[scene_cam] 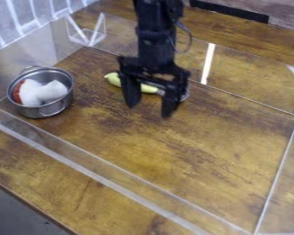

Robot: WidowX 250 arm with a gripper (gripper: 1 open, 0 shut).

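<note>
My black gripper point(156, 97) hangs over the middle-back of the wooden board, blurred, its two dark fingers spread apart and open. A yellow-green elongated object point(120, 81) lies behind it, partly hidden by the gripper. A steel bowl point(39, 106) sits at the left, holding white pieces point(41, 92) and something red at its side.
The wooden surface point(175, 174) is clear across the front and right. Clear plastic walls edge the work area along the front-left, right and back. A white object behind the gripper is mostly hidden.
</note>
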